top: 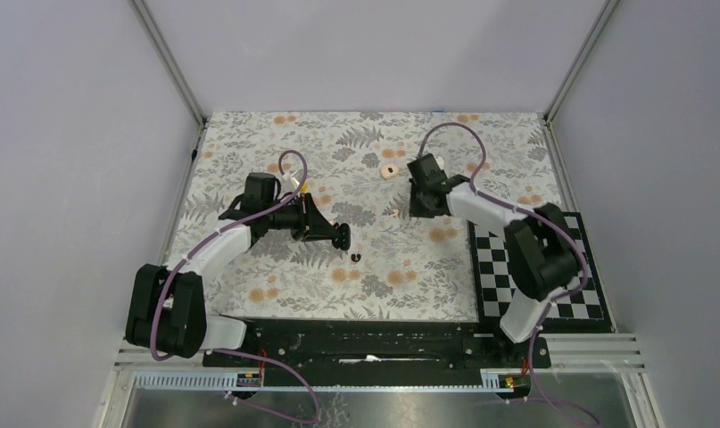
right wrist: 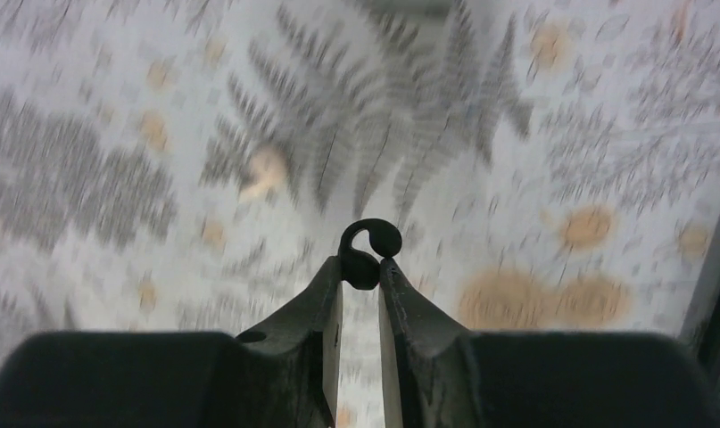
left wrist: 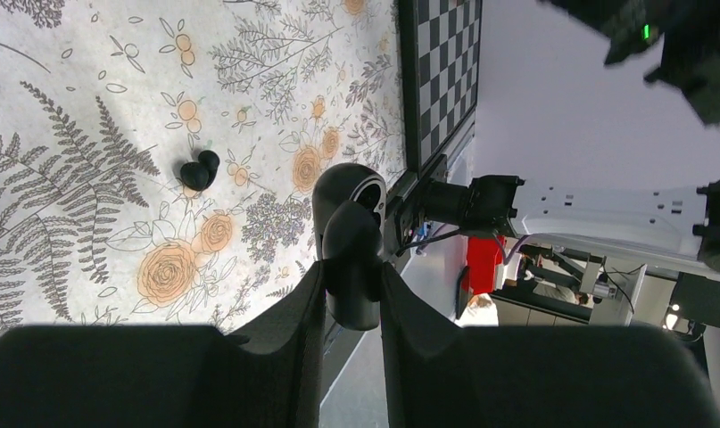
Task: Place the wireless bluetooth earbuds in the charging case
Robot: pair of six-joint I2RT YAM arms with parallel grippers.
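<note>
In the left wrist view my left gripper is closed around the black charging case, which is held above the mat. The case looks open, with a recess in its far part; the inside is mostly hidden. A black earbud lies loose on the mat, small and dark in the top view, just right of and in front of the case. My right gripper is shut on another black earbud, its curved end sticking out past the fingertips. From above, the right arm hides that earbud.
A pale round object with a dark spot and a small pale piece lie left of the right arm. A checkered board sits under the right arm. The front middle of the mat is clear.
</note>
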